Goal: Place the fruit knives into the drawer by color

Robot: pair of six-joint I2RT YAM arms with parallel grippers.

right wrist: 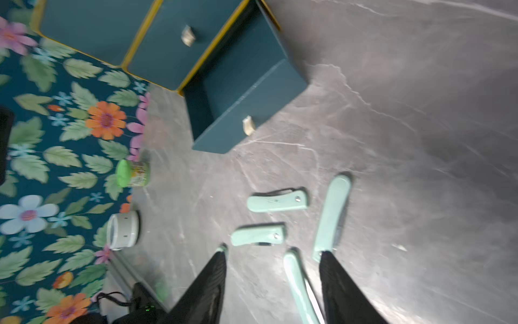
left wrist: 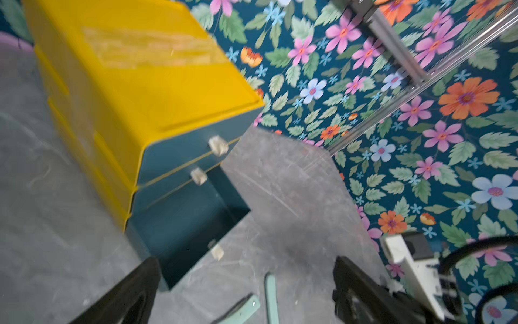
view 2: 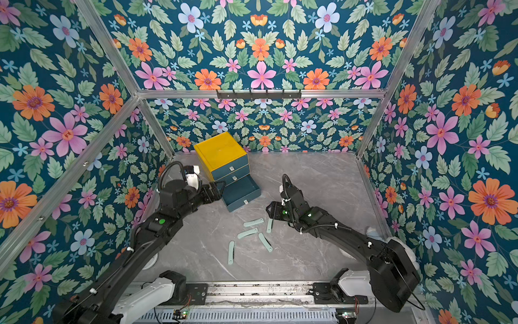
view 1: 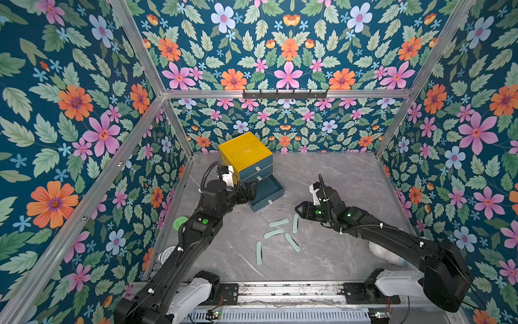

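A yellow cabinet [view 1: 242, 145] with dark blue drawer fronts stands at the back left, its bottom drawer [view 2: 242, 199] pulled out and empty. Several pale green fruit knives [right wrist: 278, 201] lie scattered on the table in front of it. My left gripper [view 1: 248, 193] stands open, left of the drawer and above the table, holding nothing. My right gripper [view 1: 302, 211] is open over the knives, at the right of the drawer, with nothing between its fingers.
A green-lidded jar [right wrist: 129, 174] and a white round object [right wrist: 121, 231] sit along the left side. A white plush [view 1: 385, 253] lies at the front right, partly behind my arm. The back right table is clear.
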